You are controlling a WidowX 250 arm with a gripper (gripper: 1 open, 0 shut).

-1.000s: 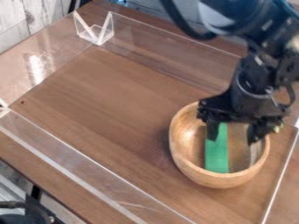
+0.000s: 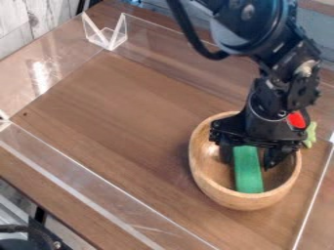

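Observation:
A wooden bowl (image 2: 212, 181) sits on the right of the table, with a green block (image 2: 248, 174) lying inside it. My black gripper (image 2: 261, 146) hangs low over the back of the bowl, its fingertips at or just inside the rim, above the green block's far end. It is open; whether it touches the block is hard to tell.
A small red object (image 2: 296, 120) and a light green one (image 2: 311, 135) lie behind the bowl, partly hidden by the arm. A clear plastic piece (image 2: 104, 31) stands at the back left. The table's middle (image 2: 131, 117) is clear.
The gripper and arm have shifted a little left and down over the bowl, uncovering the red object behind. The green block appears slightly shifted within the bowl.

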